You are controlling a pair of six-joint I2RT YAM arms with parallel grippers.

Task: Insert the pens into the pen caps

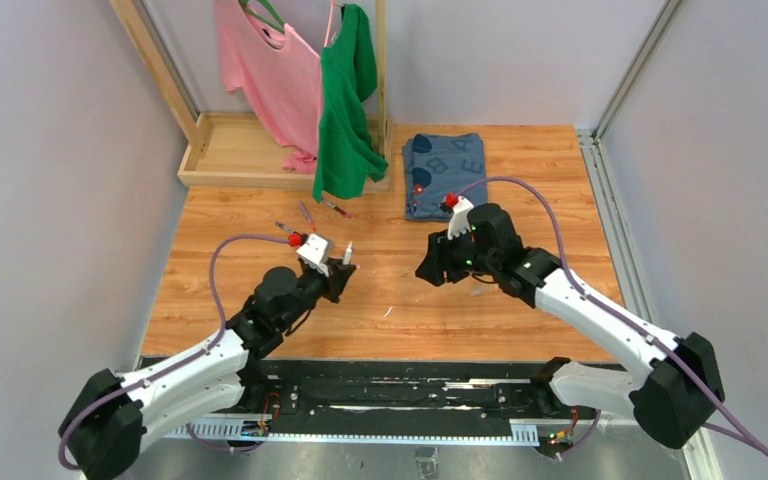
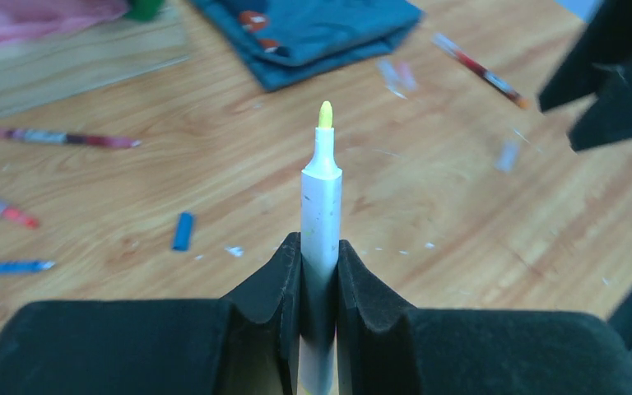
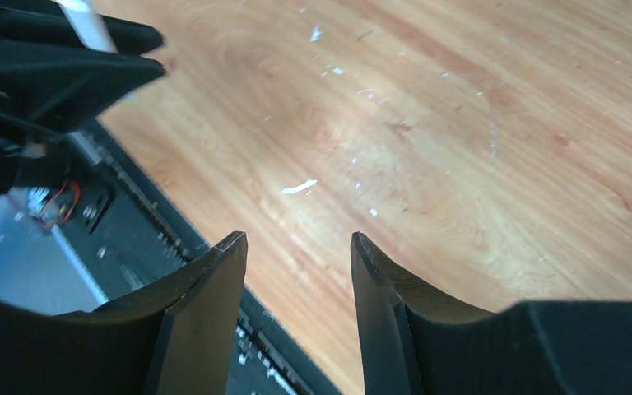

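My left gripper is shut on a white pen [image 2: 319, 206], upright with its bare yellow tip up. My right gripper stands open and empty, to the right of the left one. In the left wrist view a small blue cap [image 2: 183, 231] lies on the table, with a purple-ended pen [image 2: 112, 141], a red-tipped pen [image 2: 0, 206], a blue pen [image 2: 10, 268] and a red-and-dark pen [image 2: 485, 72] around it. Small pale pieces near the folded cloth are too blurred to identify.
A wooden rack [image 1: 205, 150] with pink and green garments stands at the back left. Folded blue cloth [image 1: 445, 175] lies at the back right. The middle of the wooden table [image 1: 390, 280] is fairly clear, with small white scraps.
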